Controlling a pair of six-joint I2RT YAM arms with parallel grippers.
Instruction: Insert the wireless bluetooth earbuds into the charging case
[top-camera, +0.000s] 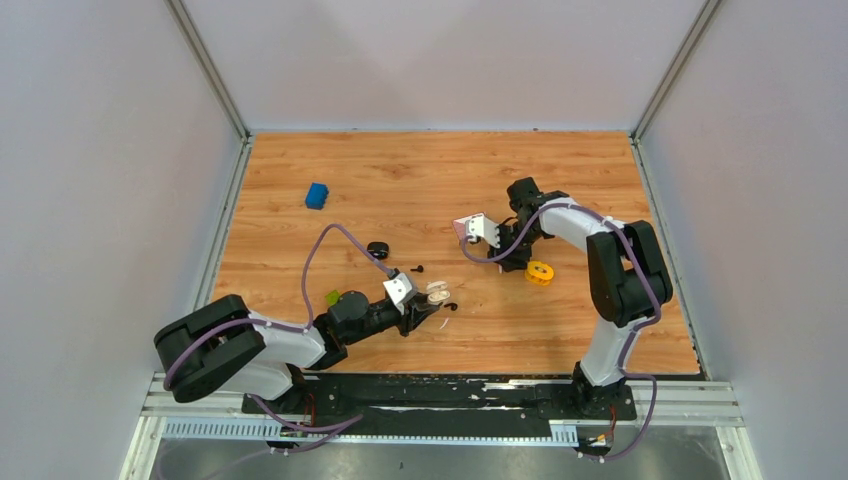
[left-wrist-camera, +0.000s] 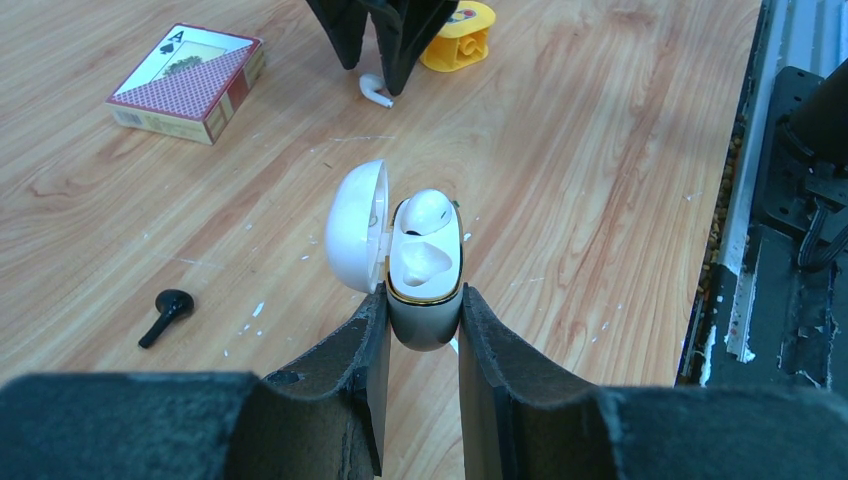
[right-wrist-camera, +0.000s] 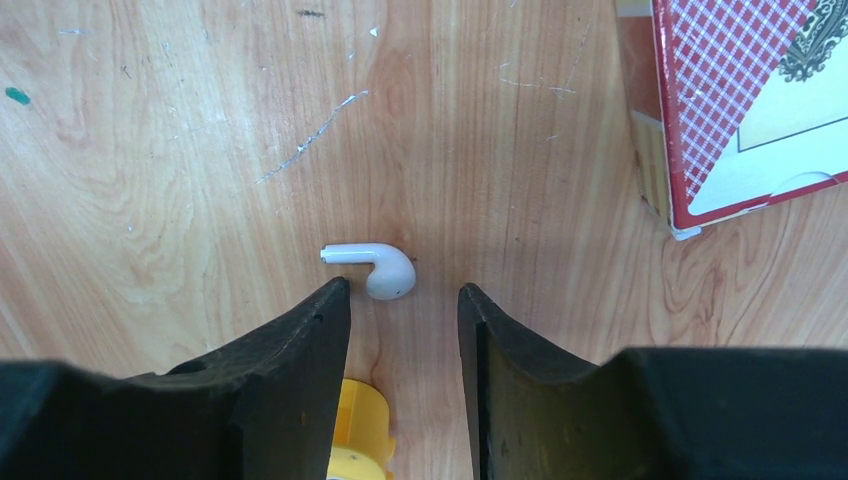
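My left gripper is shut on the white charging case (left-wrist-camera: 425, 262), held upright with its lid flipped open to the side and earbud slots showing on top. My right gripper hovers low over a white earbud (right-wrist-camera: 388, 272) lying on the wood, its fingers parted with the earbud just beyond and between their tips. The same earbud (left-wrist-camera: 372, 88) shows beneath the right fingers in the left wrist view.
A card box (right-wrist-camera: 740, 100) lies near the earbud, and a yellow object (top-camera: 539, 273) sits beside the right gripper. Small black items (left-wrist-camera: 172, 305), a black round object (top-camera: 378, 250) and a blue block (top-camera: 316, 196) lie farther left.
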